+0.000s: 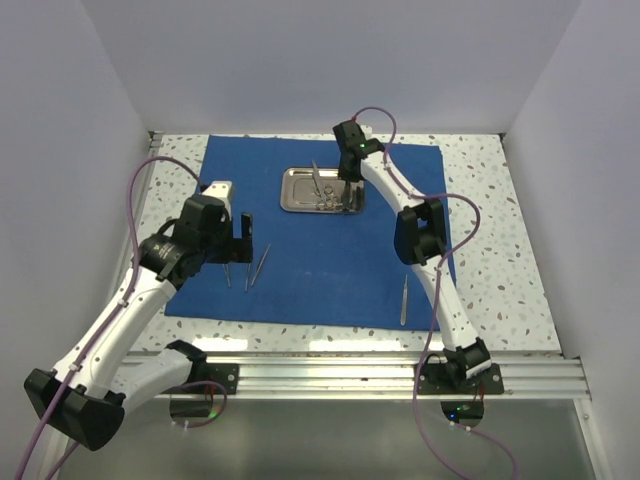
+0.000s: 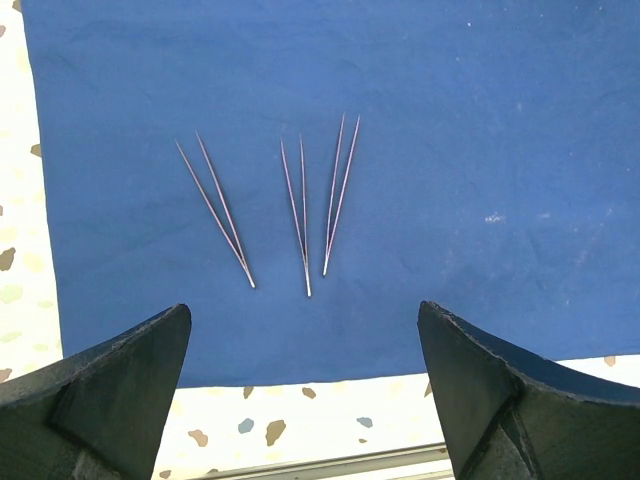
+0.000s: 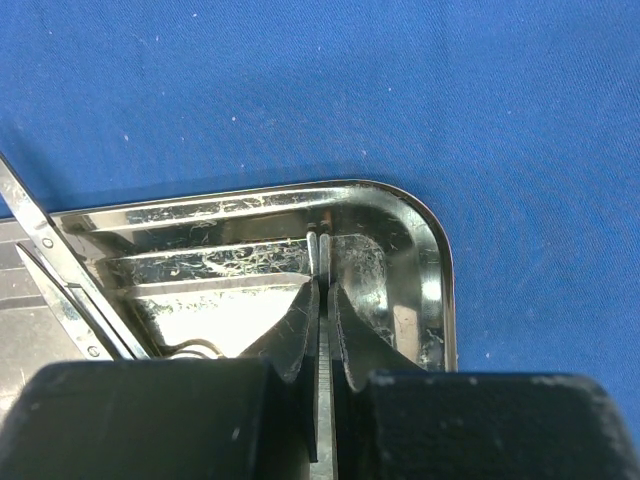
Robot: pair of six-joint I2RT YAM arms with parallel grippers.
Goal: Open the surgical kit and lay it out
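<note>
A steel tray [image 1: 300,205] lies at the back middle of the blue cloth, holding scissors [image 3: 72,268] and several small metal pieces. My right gripper is shut, low over the tray's right end. A slim metal handle [image 3: 324,258] runs lengthwise at its meeting fingertips and shows along the gap between the fingers; whether it is pinched I cannot tell. On the left of the cloth lie three tweezers [image 2: 335,205], side by side with their points away. Over them, well above the cloth, my left gripper hangs open and empty.
A thin scalpel-like tool [image 1: 405,300] rests at the front right of the blue cloth [image 1: 330,275]. The cloth's middle is bare. Speckled table [image 1: 500,270] shows along both sides and the front edge.
</note>
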